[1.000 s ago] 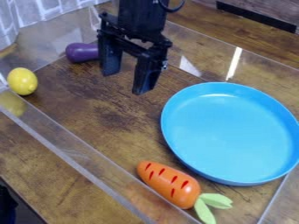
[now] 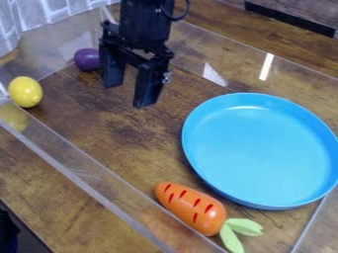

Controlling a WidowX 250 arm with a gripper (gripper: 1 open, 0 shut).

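Observation:
My black gripper (image 2: 134, 89) hangs open over the wooden surface in the upper middle, with nothing visible between its fingers. A purple eggplant (image 2: 85, 59) lies behind it to the left, partly hidden by the arm. A yellow lemon-like object (image 2: 26, 91) rests at the left. A large blue plate (image 2: 258, 148) is to the right of the gripper. An orange toy carrot (image 2: 189, 206) with green leaves lies at the bottom, below the plate.
Transparent tray walls run along the left, bottom and right sides. The wooden surface (image 2: 126, 148) is clear between the lemon and the plate, below the gripper.
My gripper has shifted a little to the left. The plate, carrot, eggplant and yellow object have stayed where they were.

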